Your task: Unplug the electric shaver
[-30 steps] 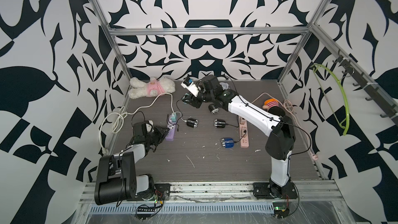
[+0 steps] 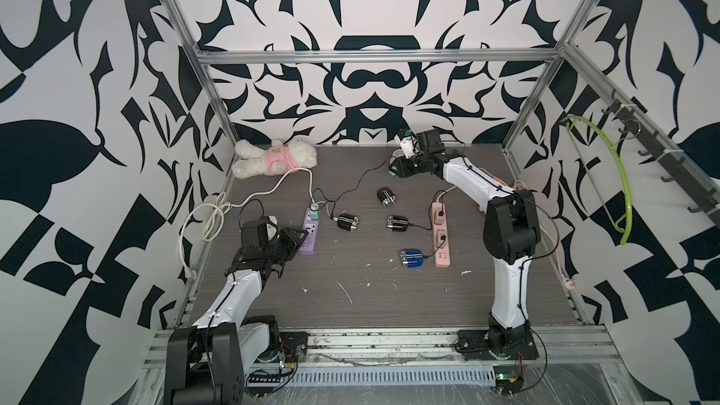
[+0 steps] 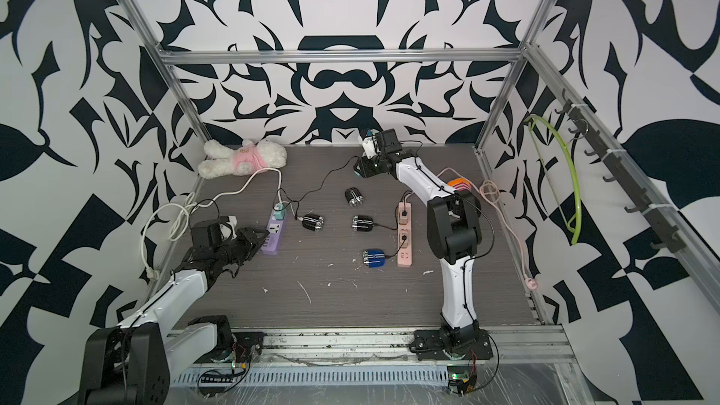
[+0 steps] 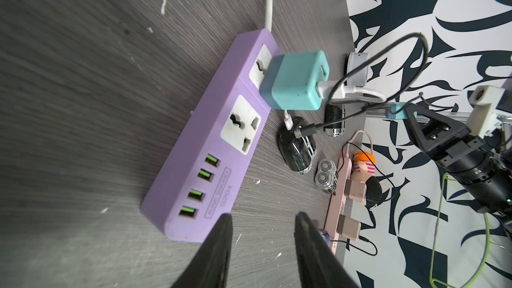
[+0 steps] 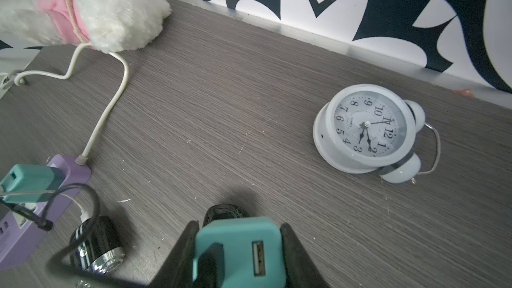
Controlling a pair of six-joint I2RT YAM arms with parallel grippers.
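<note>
My right gripper (image 2: 392, 171), at the back middle, is shut on a teal adapter (image 5: 240, 248) held above the table. A thin dark cable (image 2: 365, 172) runs from there toward the purple power strip (image 4: 202, 138), and its black connector (image 4: 308, 130) hangs free. Another teal adapter (image 4: 298, 80) sits on the strip's far end; its white cable leads to a black shaver (image 2: 346, 222). Beside the strip's near end, my left gripper stands open with nothing between its fingers. More shavers lie to the right: black ones (image 2: 386, 196) (image 2: 397, 222) and a blue one (image 2: 411, 257).
A pink power strip (image 2: 441, 247) on the right has two plugs in it. A white alarm clock (image 5: 368, 122) stands near the back wall. A white plush toy (image 2: 273, 159) lies back left. The front middle of the table is clear.
My right gripper has carried the teal adapter rightward and toward the back, drawing its cable out longer. The left forearm has shifted, while the left gripper stays beside the purple strip.
</note>
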